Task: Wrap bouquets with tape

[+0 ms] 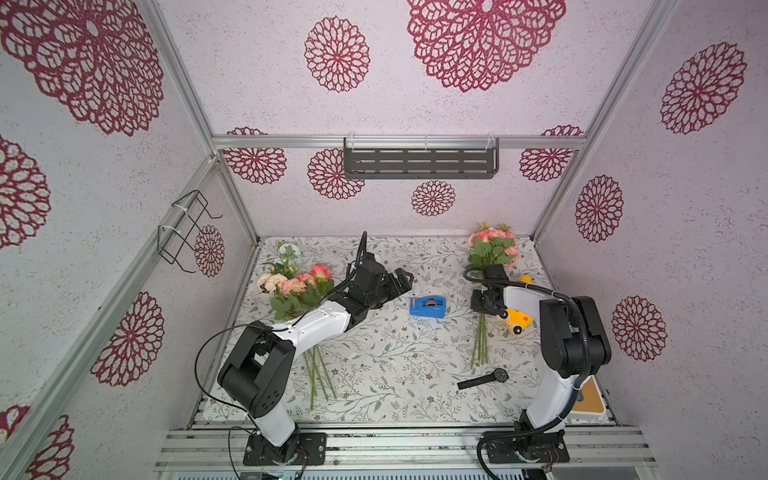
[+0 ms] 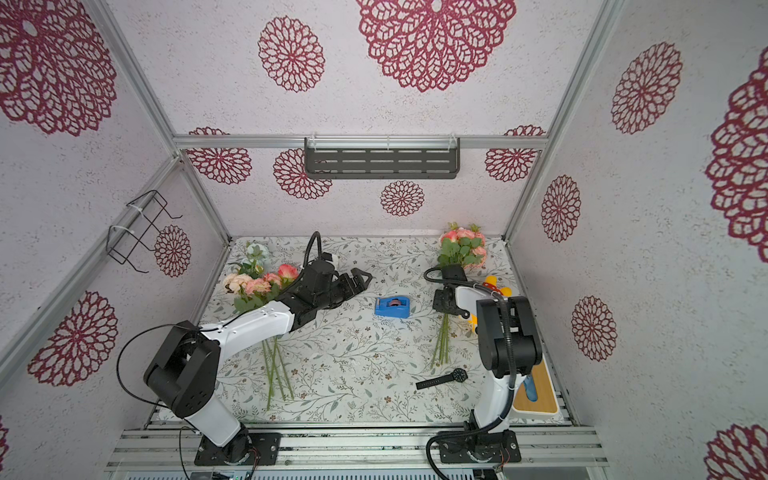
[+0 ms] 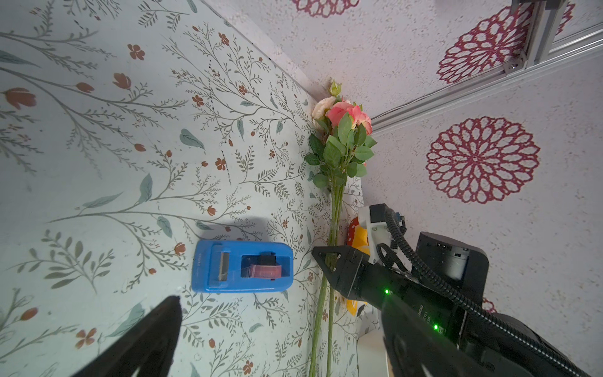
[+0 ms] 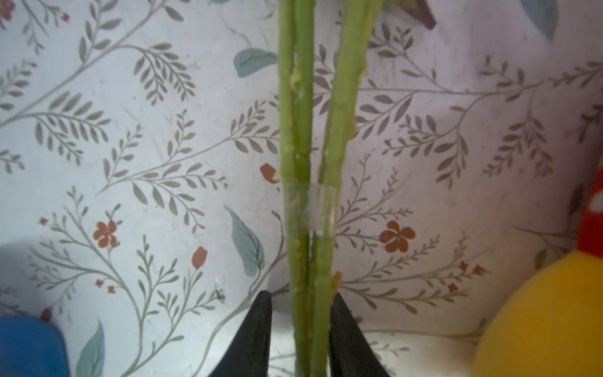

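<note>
Several green stems of the right bouquet (image 1: pixel 492 246) run between the fingers of my right gripper, which stands partly open. Bare table shows between its left finger and the stems; the right finger lies close against them. A clear strip of tape (image 4: pixel 314 207) crosses the stems just beyond the fingertips. Between the arms sits the blue tape dispenser (image 3: pixel 241 267). My left gripper (image 1: pixel 406 281) is open and empty, raised to the dispenser's upper left. The left bouquet (image 1: pixel 296 288) lies on the table, partly hidden behind the left arm.
A black watch (image 1: pixel 482 379) lies near the right bouquet's stem ends. Beside my right gripper is a yellow toy (image 1: pixel 518 320), partly covered by the arm. A tan tray (image 2: pixel 536 388) stands at the right edge. The front middle of the table is clear.
</note>
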